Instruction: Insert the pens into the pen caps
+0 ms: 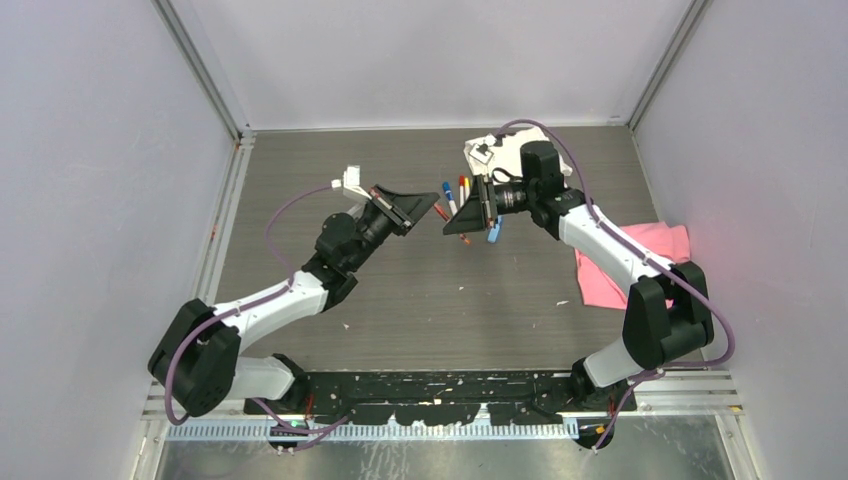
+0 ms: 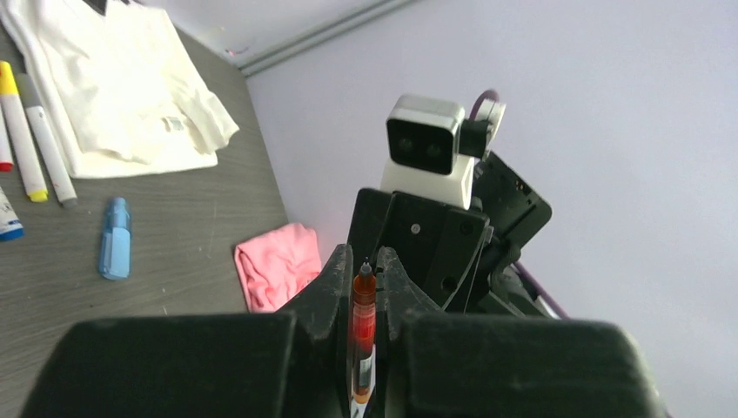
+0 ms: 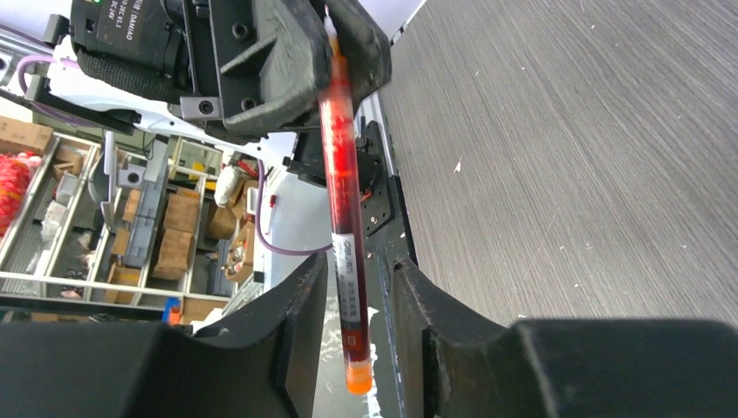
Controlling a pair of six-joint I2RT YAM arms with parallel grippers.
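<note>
My left gripper point(image 1: 430, 200) is shut on a red pen point(image 2: 363, 322), its tip up between the fingers. In the right wrist view the same pen point(image 3: 346, 235) hangs upright from the left gripper, orange end low, in front of or between the fingers of my open right gripper; contact cannot be told. From above, the right gripper point(image 1: 452, 222) faces the left. Several pens and markers point(image 2: 22, 131) lie on the table, with a light-blue piece point(image 2: 115, 239), perhaps a cap.
A white cloth point(image 1: 500, 150) lies at the back right, a pink cloth point(image 1: 635, 270) at the right. The table's left and front parts point(image 1: 420, 320) are clear. Walls enclose the sides and back.
</note>
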